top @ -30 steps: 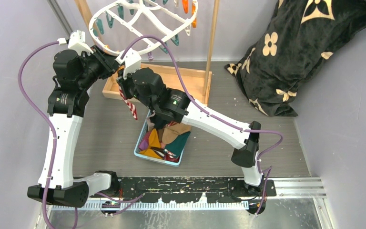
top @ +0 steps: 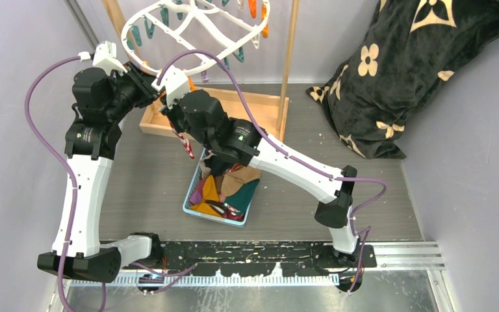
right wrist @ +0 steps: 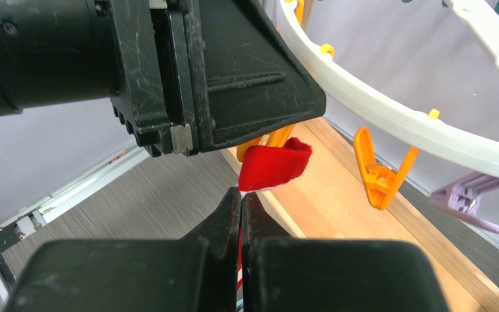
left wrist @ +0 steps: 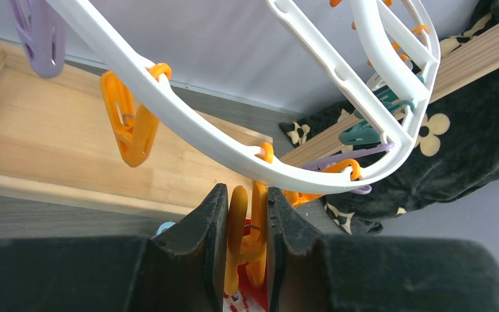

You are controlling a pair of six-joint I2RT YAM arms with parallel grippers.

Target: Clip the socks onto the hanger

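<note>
An orange clip hangs from the rim of the white round hanger, and my left gripper is shut on it. Red cloth of the sock shows between and below the clip's legs. In the right wrist view, my right gripper is shut on the red and white sock, whose red end stands up above the fingertips. That end overlaps the clip's lower part; whether it lies between the clip's jaws, I cannot tell. From the top, the sock's striped part dangles below my right gripper.
Other clips hang along the rim, including an orange one and a purple one. A blue basket of socks stands on the floor below. Wooden posts flank the hanger, and both arms are close together.
The sock's dangling part has swung a little to the right. The left arm looks still.
</note>
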